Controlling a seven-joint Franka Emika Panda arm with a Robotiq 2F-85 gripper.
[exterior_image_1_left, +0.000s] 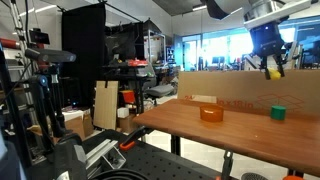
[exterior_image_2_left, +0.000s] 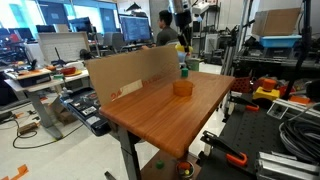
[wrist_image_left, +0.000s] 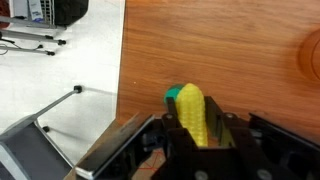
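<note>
My gripper is shut on a yellow object (wrist_image_left: 192, 108), whose tip sticks out past the fingers in the wrist view. In exterior view 1 the gripper and the yellow object (exterior_image_1_left: 276, 74) hang well above the right part of the wooden table. Below them a green cup (exterior_image_1_left: 278, 112) stands on the tabletop. From the wrist, the green cup (wrist_image_left: 173, 93) shows only partly, just beyond the yellow object. An orange bowl (exterior_image_1_left: 211, 113) sits farther left on the table, apart from the cup.
The brown table (exterior_image_2_left: 165, 122) has bare wood around the bowl and cup. A cardboard panel (exterior_image_2_left: 130, 72) stands along one long edge. Past the table's edge, white floor (wrist_image_left: 85, 100) shows in the wrist view.
</note>
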